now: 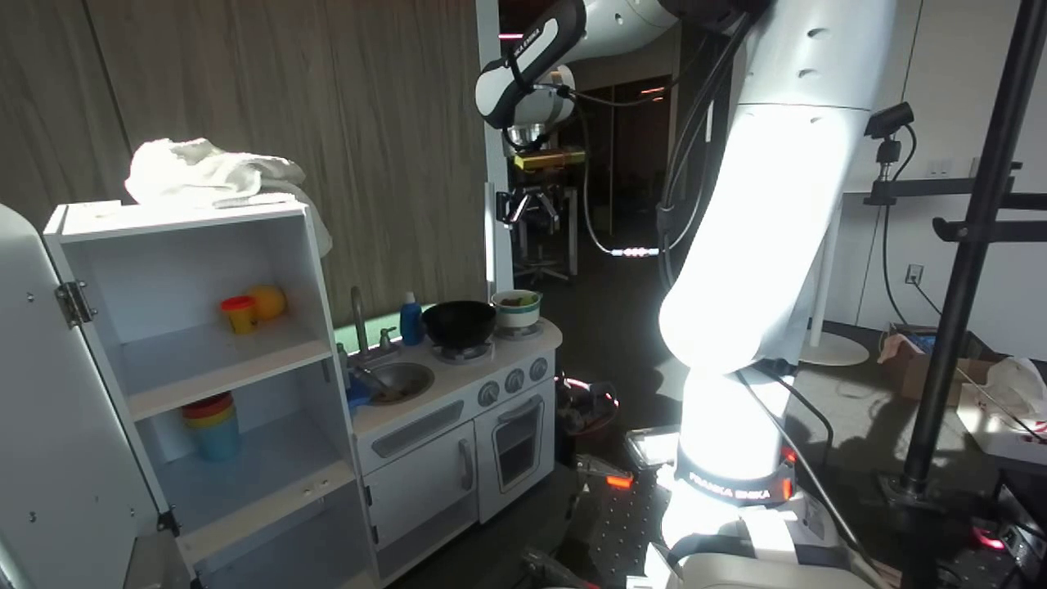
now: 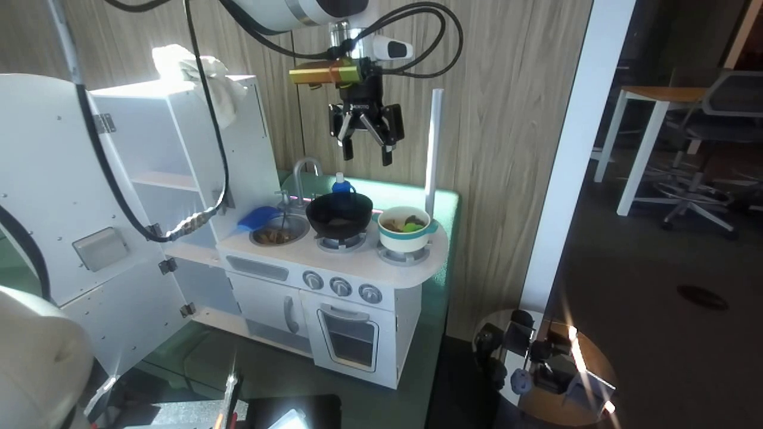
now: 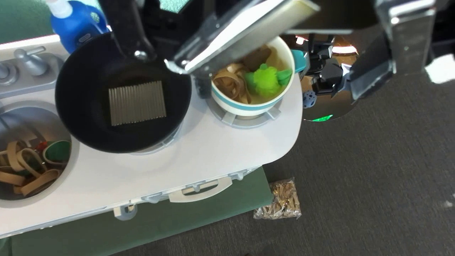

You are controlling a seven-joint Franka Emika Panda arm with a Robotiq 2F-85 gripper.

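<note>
Black gripper (image 2: pixel 368 155) hangs open in the air above the toy stove, its fingertips apart and nothing between them. In exterior view 2 it is above the black wok (image 2: pixel 339 215) and the white pot (image 2: pixel 405 230) with the teal band. From the wrist view, the wok (image 3: pixel 85 115) holds a ridged silvery patch at its bottom. Inside the pot (image 3: pixel 250 108) lie a bright green toy (image 3: pixel 266 81) and tan pieces (image 3: pixel 232 83). The gripper's fingers cover part of both vessels there.
Left of the wok is a sink (image 2: pixel 281 231) with tan pieces and a blue scoop (image 2: pixel 259 217) at its edge. A blue bottle (image 1: pixel 410 321) stands behind. An open-doored shelf (image 1: pixel 196 388) holds cups, with a white towel (image 1: pixel 211 175) on top.
</note>
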